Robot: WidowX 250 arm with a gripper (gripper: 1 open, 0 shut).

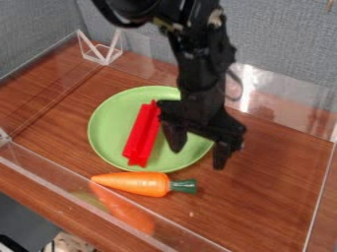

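A green plate (112, 123) holds two or so red sticks (138, 135) lying side by side on its middle. An orange toy carrot (128, 183) with a green top lies in front of the plate. My black gripper (200, 148) hangs over the right part of the plate, just right of the red sticks, with its fingers apart and nothing seen between them.
A clear low wall runs along the front and back of the wooden board (270, 187). A white wire frame (101, 44) stands at the back left. The board's right side is free.
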